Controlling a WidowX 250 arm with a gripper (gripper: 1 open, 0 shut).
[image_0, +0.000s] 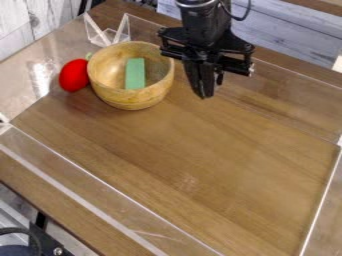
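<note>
A black gripper hangs over the wooden table, right of a wooden bowl. Its finger opening is hard to make out. The bowl holds a green block. A red rounded object lies left of the bowl.
A clear angular object stands behind the bowl. The table is bare across its front and right. Its raised edges border the right and lower left.
</note>
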